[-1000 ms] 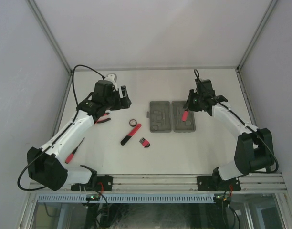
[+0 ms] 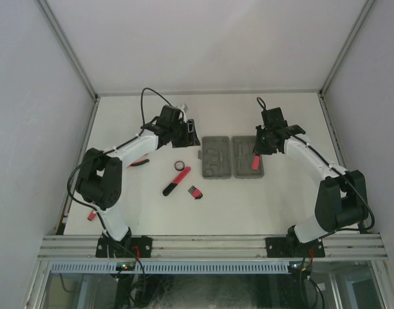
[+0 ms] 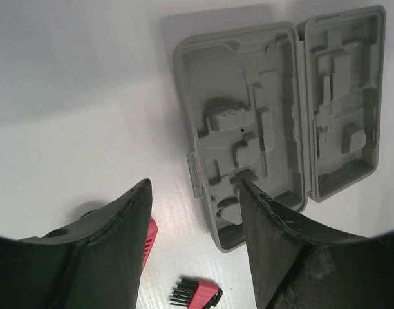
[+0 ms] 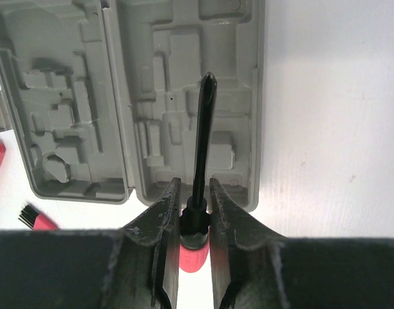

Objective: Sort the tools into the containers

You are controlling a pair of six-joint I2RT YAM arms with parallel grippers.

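A grey two-part tool case lies open at the table's centre. My right gripper is shut on a screwdriver with a black shaft and red end, held over the case's right half. My left gripper is open and empty, above the table just left of the case. A red-black knife, a tape roll and a red hex key set lie left of and below the case. Red-handled pliers lie farther left, partly under the left arm.
Another red-handled tool lies at the front left, partly hidden by the left arm. Free table is right of the case and along the front middle. Walls enclose the back and sides.
My left arm has swung right toward the case. The right gripper has shifted slightly right with the screwdriver, whose red end now points more straight toward the front.
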